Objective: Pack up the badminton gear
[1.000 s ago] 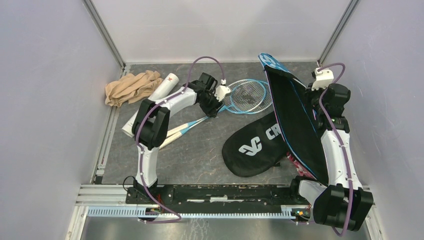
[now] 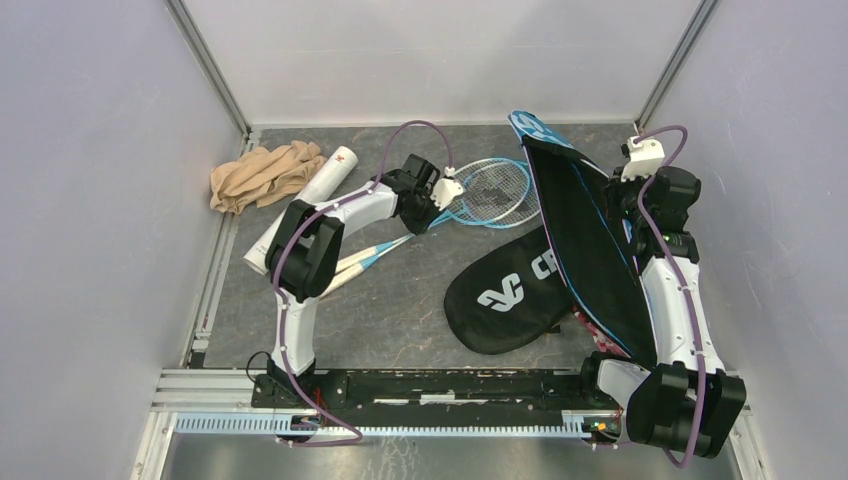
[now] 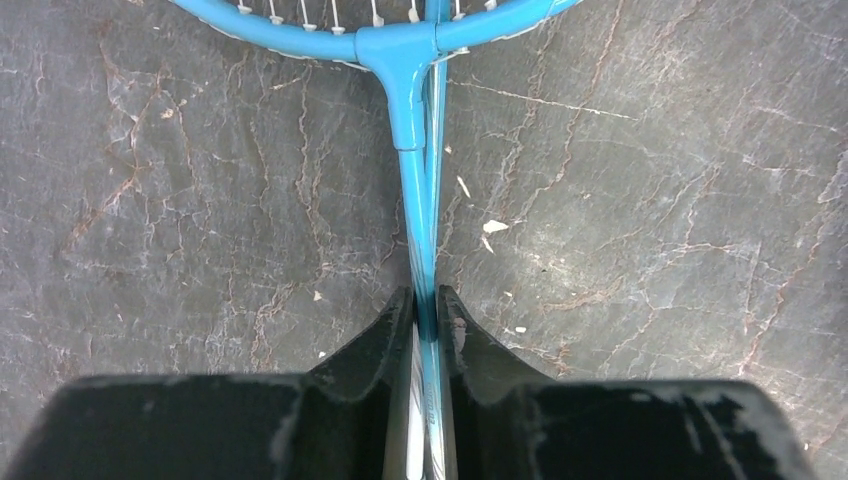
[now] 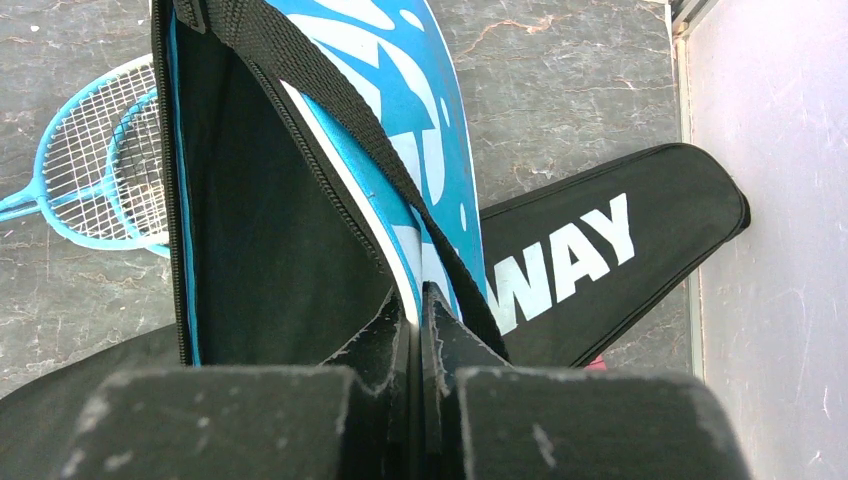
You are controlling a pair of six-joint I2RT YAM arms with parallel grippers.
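Observation:
Two blue and white rackets (image 2: 490, 193) lie on the floor, heads overlapping, handles towards the lower left. My left gripper is down over their thin blue shafts (image 3: 422, 220). Its fingertips stand close on either side of the shafts; whether they grip is unclear. An open black bag (image 2: 590, 240) with a blue printed side (image 4: 400, 110) hangs up from the floor at the right. My right gripper is shut on the white-edged rim of this bag, its zip and dark inside facing the rackets. A second black bag (image 2: 510, 295) with white lettering lies flat below.
A white tube (image 2: 330, 175) lies at the left under the left arm, beside a crumpled tan cloth (image 2: 265, 175). Walls close in on both sides. The floor (image 2: 390, 330) at the front middle is bare.
My left gripper has shifted slightly right and down along the shafts. The upper end of the open bag has swung a little to the left, and the right arm is almost unmoved.

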